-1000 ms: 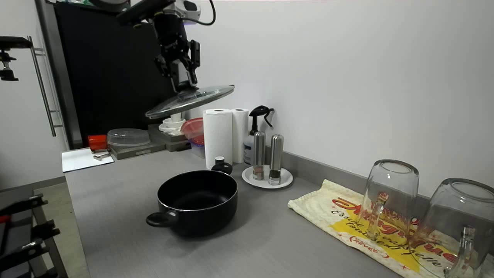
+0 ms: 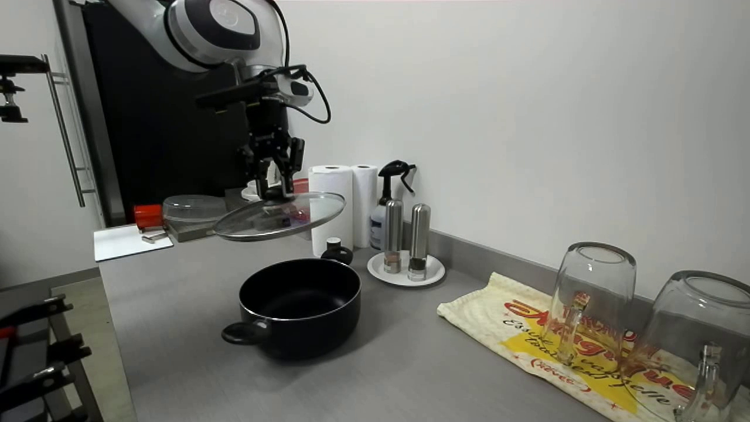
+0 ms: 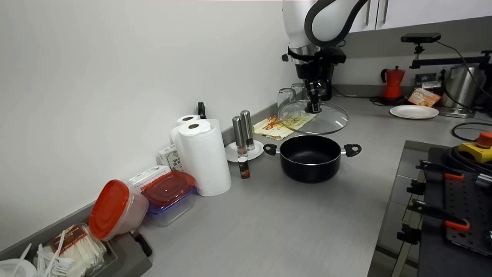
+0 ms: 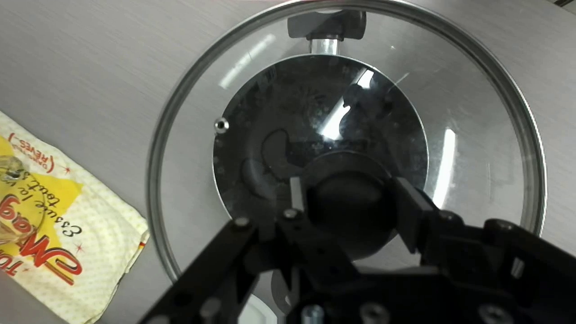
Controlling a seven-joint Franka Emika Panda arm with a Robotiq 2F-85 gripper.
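Note:
My gripper (image 2: 275, 189) is shut on the dark knob of a glass lid (image 2: 309, 211), which hangs tilted in the air above a black pot (image 2: 302, 320). The pot stands open on the counter, with empty space between its rim and the lid. In exterior view 2, the lid (image 3: 334, 120) is over the pot (image 3: 309, 164) and set slightly back from it. Looking down in the wrist view, I see the pot (image 4: 318, 97) through the glass, with the knob (image 4: 348, 210) between my fingers.
Beside the pot, two steel grinders (image 2: 419, 242) stand on a white plate (image 2: 436, 273). Paper towel rolls (image 3: 205, 157) and a small spice jar (image 3: 243, 167) are close by. Upside-down glass mugs (image 2: 594, 302) rest on a printed cloth (image 2: 520, 330). The counter's front side is clear.
The lid has come down towards the pot with my gripper and shifted slightly left in exterior view 1. It is still held and tilted. The pot has not moved.

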